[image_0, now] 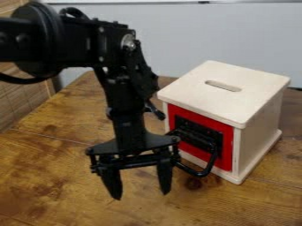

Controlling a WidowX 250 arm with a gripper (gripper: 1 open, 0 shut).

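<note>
My black gripper point(138, 181) hangs over the table in the middle of the camera view, fingers pointing down and open, with nothing seen between them. Right of it stands a pale wooden box point(253, 132) with a slot in its lid and a red front panel point(224, 163). On that panel is a black latch plate with a looped handle point(209, 168). The gripper is just left of and in front of the handle, overlapping part of it in view; whether they touch I cannot tell.
The wooden table point(236, 207) is bare around the box and in the foreground. A white board point(236, 35) stands behind, and wooden slats are at the left edge.
</note>
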